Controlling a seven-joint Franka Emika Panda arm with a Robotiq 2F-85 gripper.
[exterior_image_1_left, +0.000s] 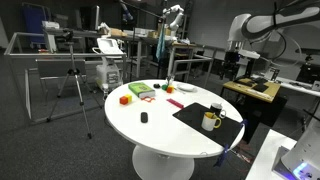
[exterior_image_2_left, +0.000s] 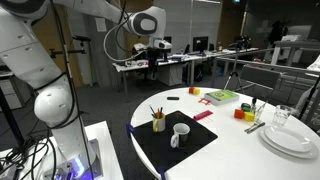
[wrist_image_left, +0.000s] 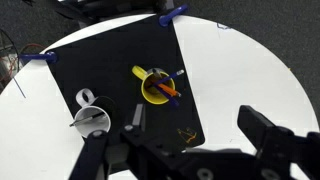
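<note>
A yellow mug (wrist_image_left: 155, 88) holding pens and other slim items stands on a black mat (wrist_image_left: 105, 62). On the same mat is a white mug (wrist_image_left: 92, 121), with a dark pen-like item across its opening in the wrist view. Exterior view 2 has the yellow mug (exterior_image_2_left: 158, 123) and the white mug (exterior_image_2_left: 181, 136) upright, close together. My gripper is open above the table, its dark fingers spread at the bottom of the wrist view. Nothing shows between them, and both mugs lie well below, untouched.
The round white table (exterior_image_1_left: 145, 118) has free room at its front. Toward the back lie a green box (exterior_image_2_left: 222, 97), small coloured blocks (exterior_image_2_left: 249, 116) and a red item (exterior_image_2_left: 204, 101). White plates (exterior_image_2_left: 287, 140) rest near one edge. Blue clamp-like pieces (wrist_image_left: 173, 15) grip the table rim near the mat.
</note>
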